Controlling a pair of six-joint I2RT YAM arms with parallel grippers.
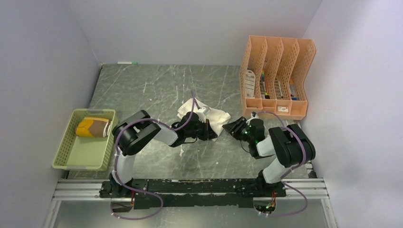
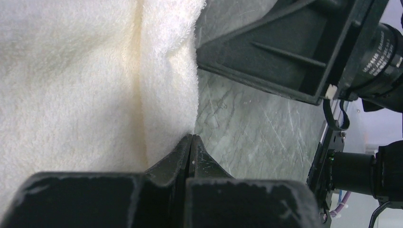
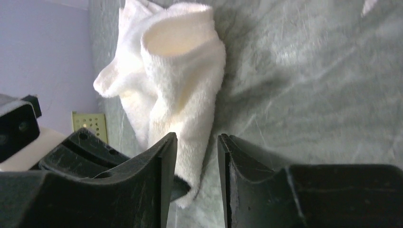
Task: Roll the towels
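A white towel (image 1: 217, 118) lies crumpled and folded on the grey marble table, mid-view. My left gripper (image 1: 207, 133) reaches over it from the left, shut on the towel's edge, which fills much of the left wrist view (image 2: 81, 85). Just right of the towel, my right gripper (image 1: 229, 127) is part open with nothing visible between its fingers; in the right wrist view its fingertips (image 3: 223, 142) are beside the towel's near side, above the table.
A green basket (image 1: 64, 152) holding a yellow and brown bundle stands at the left. An orange divided organizer (image 1: 297, 109) with small items is at the back right. The table's back left and front middle are clear.
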